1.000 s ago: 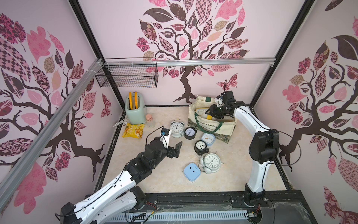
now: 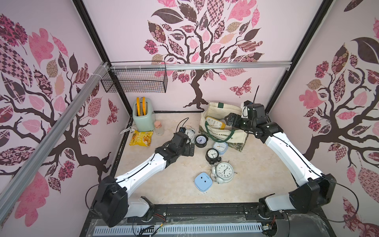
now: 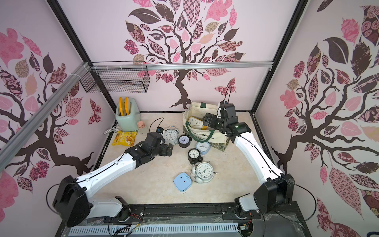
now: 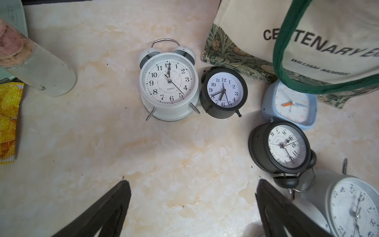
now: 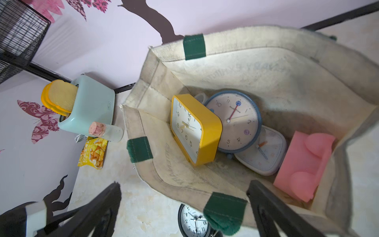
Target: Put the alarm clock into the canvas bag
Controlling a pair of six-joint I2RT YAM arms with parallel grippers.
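Observation:
The canvas bag stands with its mouth wide in the right wrist view. Inside lie a yellow alarm clock, a round blue-rimmed clock, a pale square clock and a pink clock-like piece. Over the bag's mouth is my right gripper, open and empty. On the table, a white twin-bell clock, two black clocks, a light blue clock and a large white clock rest outside the bag. My left gripper is open above bare tabletop, near the white twin-bell clock.
A toaster, a corked jar and a yellow snack packet occupy the back left. A blue square object lies at the front. The front-left and right table areas are clear; a wire basket hangs above.
My right gripper has risen from the bag's mouth and shifted right, leaving the yellow clock inside. The left arm has swung down and back toward the white twin-bell clock.

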